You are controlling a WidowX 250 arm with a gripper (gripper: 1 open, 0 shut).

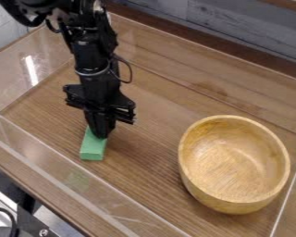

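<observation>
My black gripper (99,122) is low over the wooden table, directly on top of a green block (93,148) that lies at the left of the middle. The block's upper end is hidden under the gripper; its lower part shows. The fingertips are dark and crowded together, so whether anything is between them is hard to see.
A large yellow bowl (233,164) stands at the right. The wooden table (200,74) is clear at the middle and back. A dark cable (3,213) lies at the bottom left, by the table's edge.
</observation>
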